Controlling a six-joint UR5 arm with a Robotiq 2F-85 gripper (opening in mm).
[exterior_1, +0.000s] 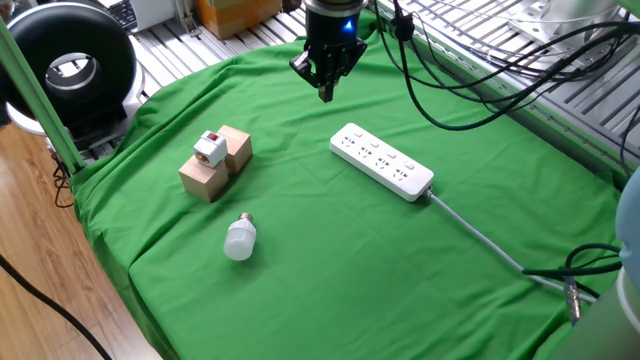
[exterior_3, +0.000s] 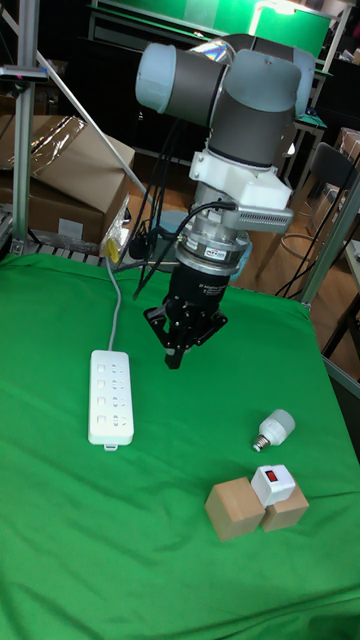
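Observation:
My gripper (exterior_1: 326, 95) hangs above the cloth, its fingertips together and nothing showing between them. In exterior view 3 the gripper (exterior_3: 174, 362) points down, to the right of the power strip. That white power strip (exterior_1: 381, 162) lies flat with its sockets facing up. A white lamp socket with a red switch (exterior_1: 211, 149) rests on top of two wooden blocks (exterior_1: 204, 181). The bulb (exterior_1: 240, 240) lies on its side on the cloth, apart from the blocks; exterior view 3 also shows the bulb (exterior_3: 277, 427) and the socket (exterior_3: 275, 485).
A green cloth (exterior_1: 330, 290) with wrinkles covers the table. The strip's grey cord (exterior_1: 480, 237) runs to the robot's base side. Black cables (exterior_1: 470, 125) loop beside the arm. Cloth between bulb and strip is bare.

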